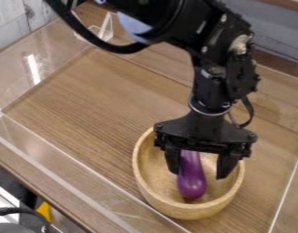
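A wooden bowl (159, 189) holds a purple toy eggplant (191, 181). Over the bowl hangs my black gripper (201, 162), its fingers spread open on either side of the eggplant's upper part. The upper end of the eggplant is partly hidden behind the gripper.
The wooden work surface (78, 109) is clear to the left and behind the bowl. Clear plastic walls run along its left and front edges, and a ledge runs along the back.
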